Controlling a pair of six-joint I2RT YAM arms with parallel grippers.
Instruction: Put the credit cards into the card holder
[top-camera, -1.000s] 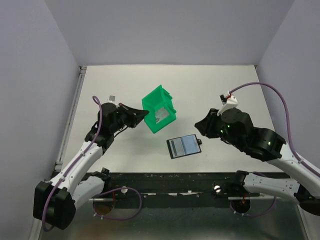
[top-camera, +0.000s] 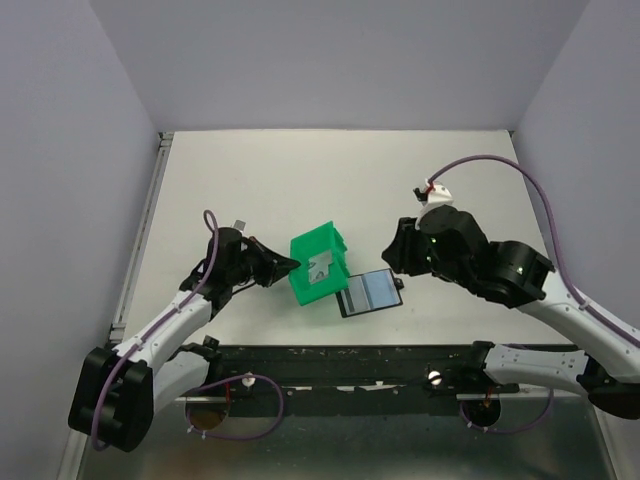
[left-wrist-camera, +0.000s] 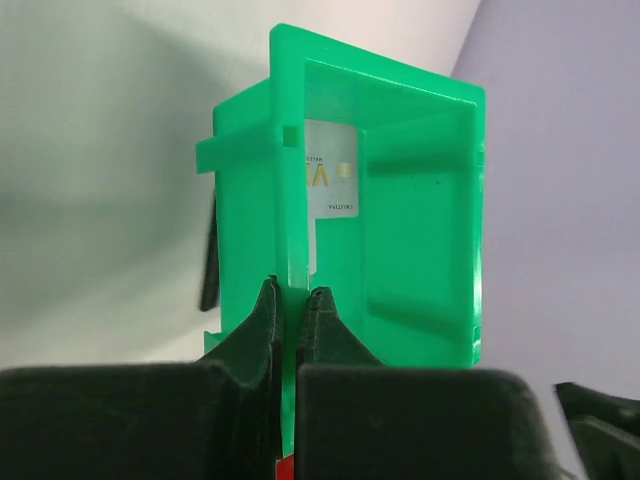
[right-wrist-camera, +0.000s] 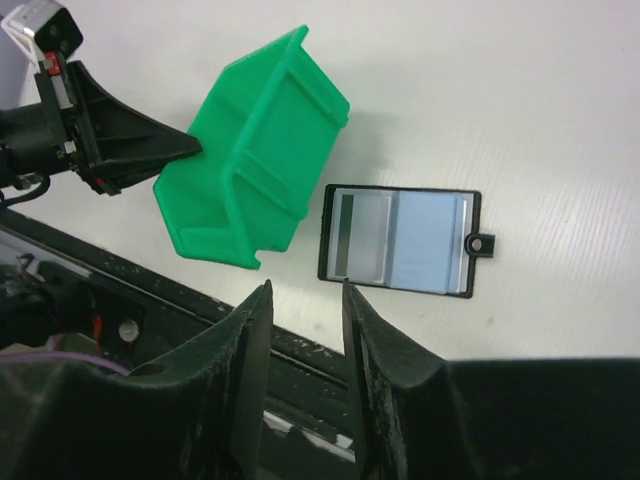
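My left gripper (top-camera: 292, 266) is shut on one wall of a green bin (top-camera: 306, 246), which it holds up and tilted. Inside the bin, pale credit cards (left-wrist-camera: 331, 170) lie against the bottom, one showing gold lettering; how many is hard to tell. The card holder (top-camera: 370, 292), black-edged with clear pockets, lies flat on the table, just right of the bin in the top view. My right gripper hangs to the right of the holder in the top view, its fingers (right-wrist-camera: 358, 325) apart and nothing between them.
A dark clip or loop (right-wrist-camera: 480, 244) sticks out from the holder's right edge. The white table (top-camera: 440, 165) is bare behind and around these things. Along its front runs a dark rail (top-camera: 400, 362).
The left gripper has brought the bin lower and toward the table's front, turning it, so it now overlaps the holder's left edge in view. The right arm has shifted left. The holder stays put.
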